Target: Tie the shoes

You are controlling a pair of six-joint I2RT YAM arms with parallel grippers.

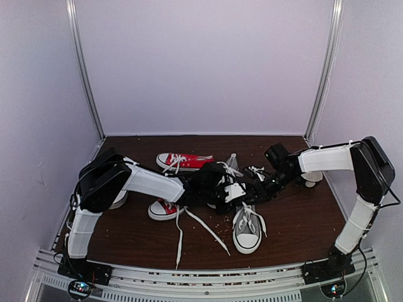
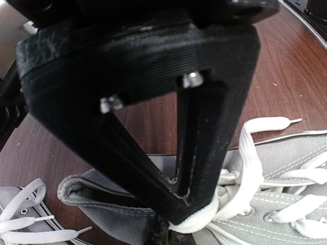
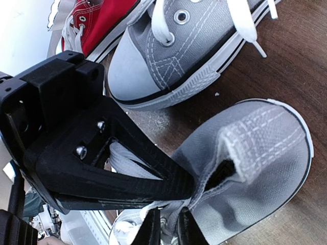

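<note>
Both grippers meet over a grey shoe (image 1: pixel 247 229) at centre front. In the left wrist view my left gripper is shut, a white lace (image 2: pixel 196 219) at its fingertips, by the grey canvas and white laces. In the right wrist view my right gripper is shut low at the lace area of a grey shoe (image 3: pixel 255 194), whose collar lies beside it; whether lace is pinched is hard to tell. A second grey shoe (image 3: pixel 153 66) lies above it. In the top view the arms hide much of the shoes.
A red shoe lies at back left; another red shoe (image 1: pixel 162 211) is at front left with long loose laces. Bare tabletop (image 1: pixel 296 233) is free at front right and far left front.
</note>
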